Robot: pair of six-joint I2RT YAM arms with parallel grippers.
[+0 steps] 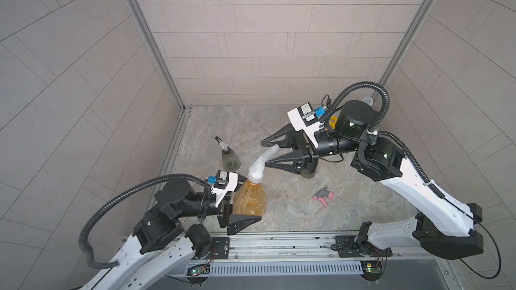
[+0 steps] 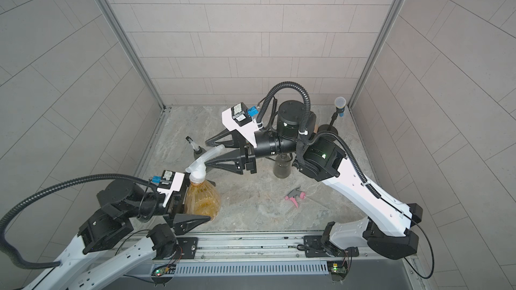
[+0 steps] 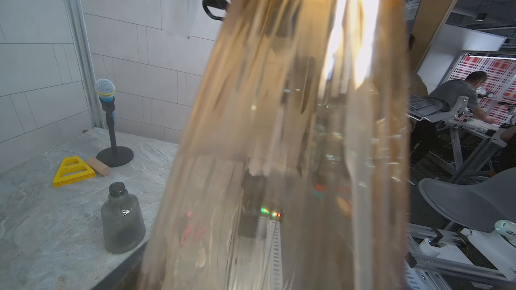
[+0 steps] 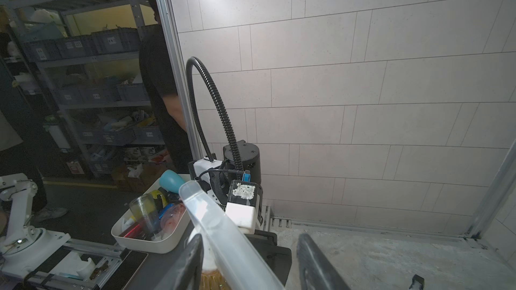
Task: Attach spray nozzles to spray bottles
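An amber spray bottle (image 1: pixel 248 201) with a white nozzle (image 1: pixel 257 167) on top sits between the wide-spread fingers of my left gripper (image 1: pixel 243 202), filling much of the left wrist view. My right gripper (image 1: pixel 264 154) is open, its fingers either side of the nozzle's slanted head. A grey bottle (image 3: pixel 122 224) without a nozzle stands on the table; another grey bottle (image 1: pixel 230 159) with a dark-topped nozzle stands at left. A pink-and-grey nozzle (image 1: pixel 322 196) lies at front right.
A microphone on a stand (image 3: pixel 113 129), a yellow triangle (image 3: pixel 72 171) and a wooden block (image 3: pixel 99 166) are at the back right. The table's back left is clear.
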